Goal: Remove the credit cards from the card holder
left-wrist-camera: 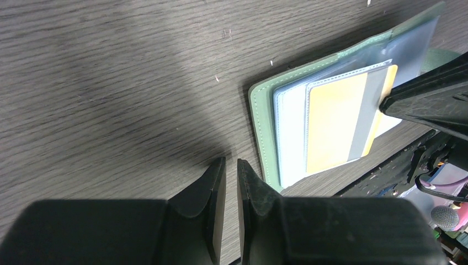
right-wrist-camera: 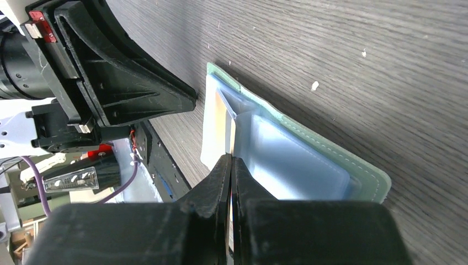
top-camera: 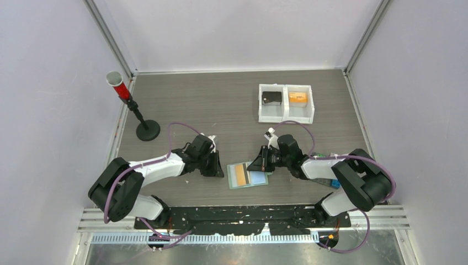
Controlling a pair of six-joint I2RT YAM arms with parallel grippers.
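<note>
The pale green card holder (top-camera: pixel 234 185) lies unfolded on the table, its clear sleeves showing. A yellow card (left-wrist-camera: pixel 334 118) with a grey stripe sits in a sleeve on its left half. My right gripper is shut on the raised edge of that card; whether the sleeve's film is pinched too, I cannot tell. Left of the holder, apart from it, my left gripper is nearly closed, with a slim gap and nothing visible between its fingers. Pale blue sleeves (right-wrist-camera: pixel 290 152) cover the holder's right half.
At the back right stands a white two-compartment box (top-camera: pixel 285 118) with a black item and an orange item inside. A red cup on a black stand (top-camera: pixel 148 130) is at the back left. Bare table fills the middle.
</note>
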